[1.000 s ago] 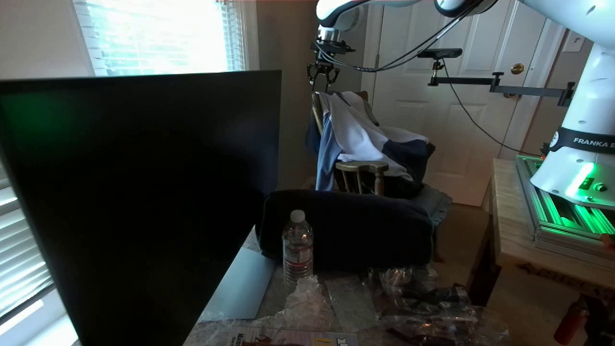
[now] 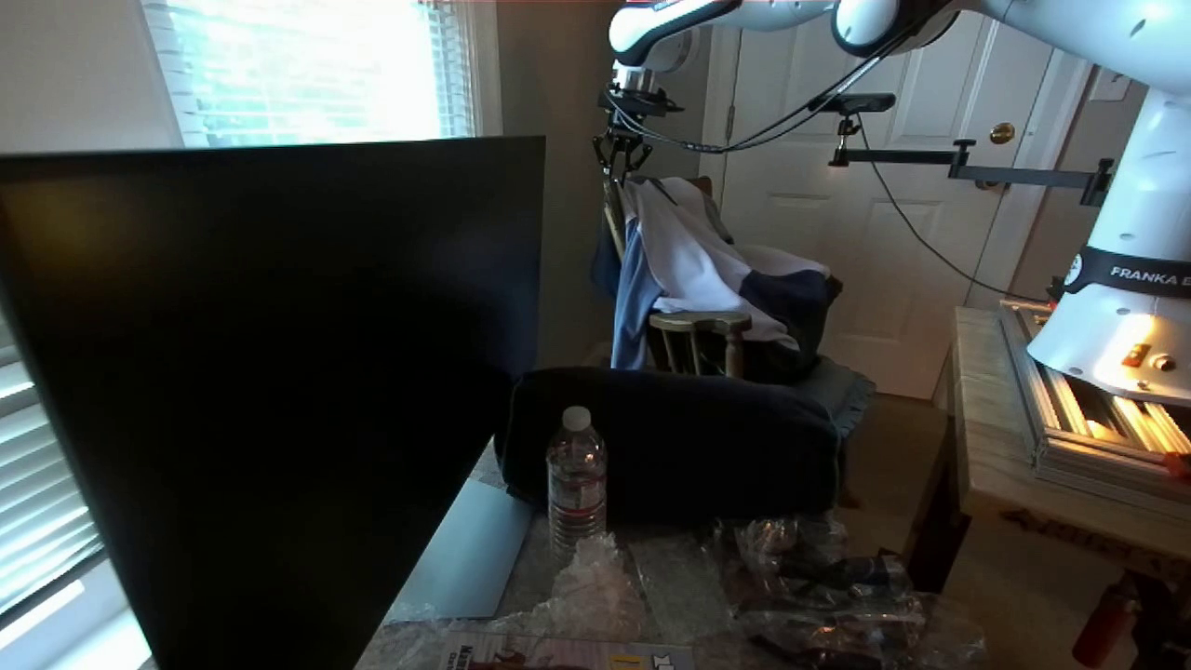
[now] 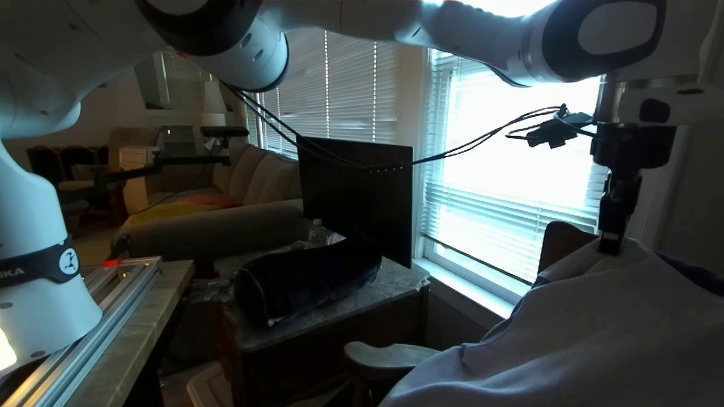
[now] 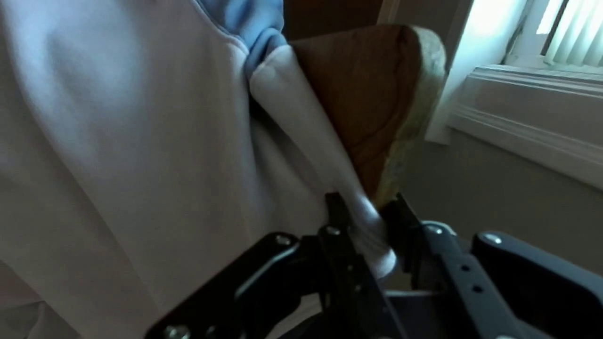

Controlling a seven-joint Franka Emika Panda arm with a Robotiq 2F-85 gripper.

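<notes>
A white garment with light blue and dark blue parts is draped over a wooden chair. In the wrist view its pale cloth (image 4: 158, 141) fills the left side, next to the chair's wooden back (image 4: 362, 96). My gripper points down at the chair back's top, its fingers apart on either side of a folded edge of the cloth; a gap still shows there. Exterior view 1 has the gripper (image 2: 620, 177) at the top of the garment (image 2: 698, 257). From the other side, the gripper (image 3: 611, 243) meets the cloth (image 3: 577, 332) at its upper edge.
Behind the chair is a window (image 3: 516, 169). A table carries a large black monitor (image 2: 279, 391), a dark rounded case (image 2: 681, 447), a water bottle (image 2: 577, 480) and plastic wrapping (image 2: 826, 581). The chair's armrest (image 2: 701, 322) juts out below the garment.
My gripper has come down slightly and its fingers have drawn closer together at the garment's top. The light at the arm's base has turned from green to yellowish. The garment looks unmoved.
</notes>
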